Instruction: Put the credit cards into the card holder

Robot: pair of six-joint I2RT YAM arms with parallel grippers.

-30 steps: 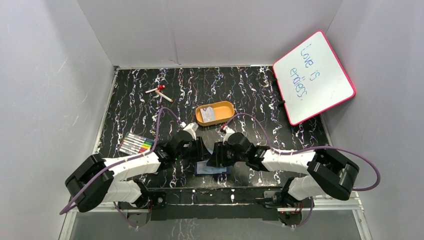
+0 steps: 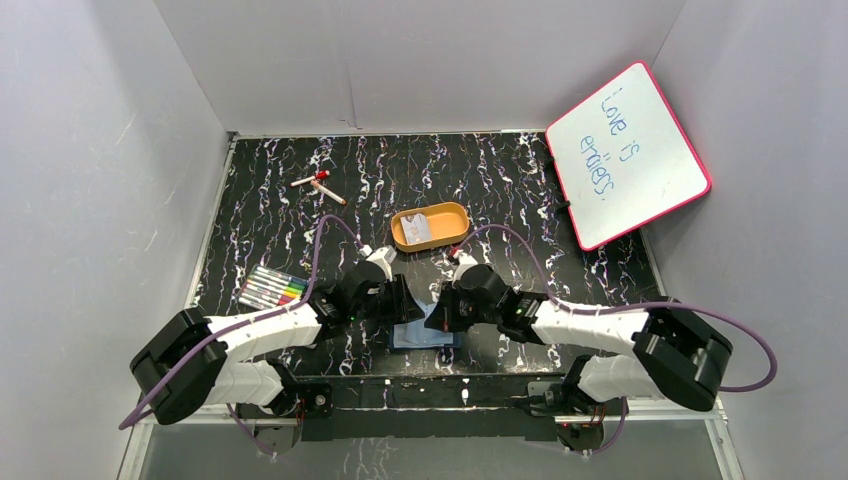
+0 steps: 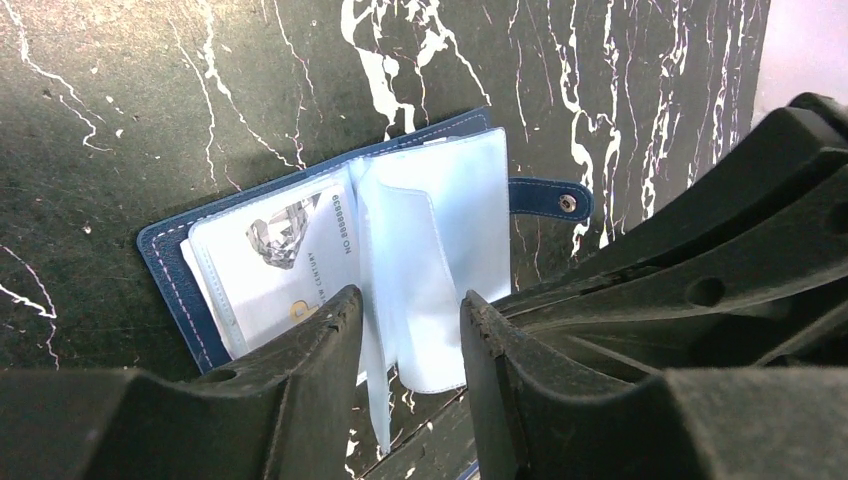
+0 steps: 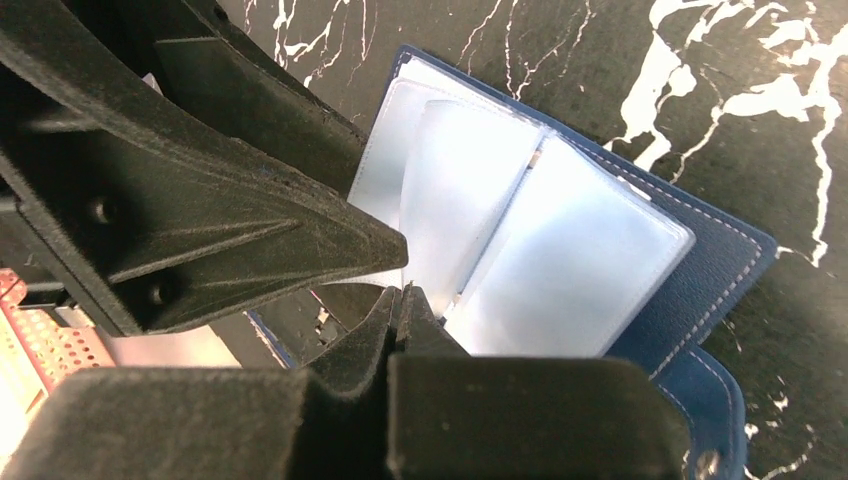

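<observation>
The blue card holder lies open on the table, with a printed card showing in its left clear sleeve. One clear page stands up between the parted fingers of my left gripper; I see no firm grip on it. My right gripper is shut, its tips against or just over the clear sleeves, and nothing clear shows between them. From above, both grippers cover part of the holder. Another card lies in the orange tray farther back.
Coloured markers lie at the left, and loose pens farther back. A whiteboard leans at the back right. Both grippers are very close to each other over the holder. Table to the right of the tray is free.
The right gripper's fingers, parted a second ago, have come together, and that gripper has shifted slightly to the right. The left arm looks unmoved from above.
</observation>
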